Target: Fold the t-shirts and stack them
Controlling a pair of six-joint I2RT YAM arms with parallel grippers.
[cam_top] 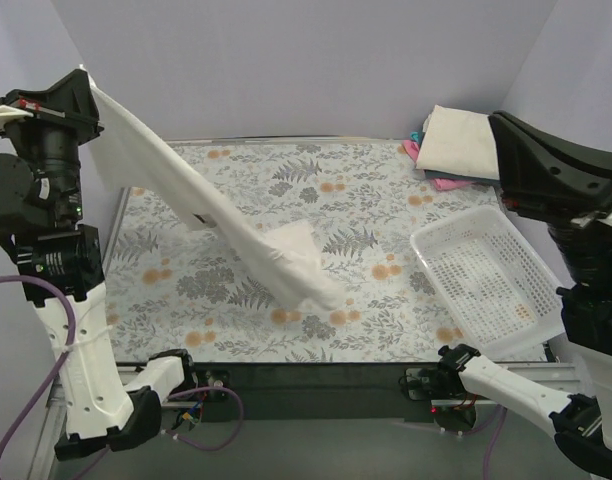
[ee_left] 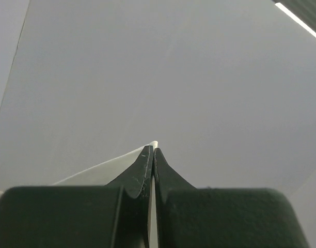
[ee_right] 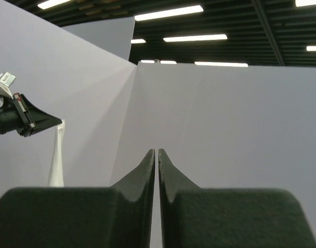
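Note:
My left gripper (cam_top: 84,82), raised high at the top view's left, is shut on a white t shirt (cam_top: 216,210) (ee_left: 106,170), which hangs diagonally from it down to the middle of the patterned table. In the right wrist view the shirt (ee_right: 57,160) is a narrow hanging strip below the left gripper. My right gripper (cam_top: 496,122) is raised high at the right, shut, with no cloth between its fingertips.
A folded stack of shirts (cam_top: 456,140), cream on top with pink and blue below, sits at the back right. A white perforated basket (cam_top: 421,242) stands on the right. The table's front and left parts (cam_top: 196,310) are bare.

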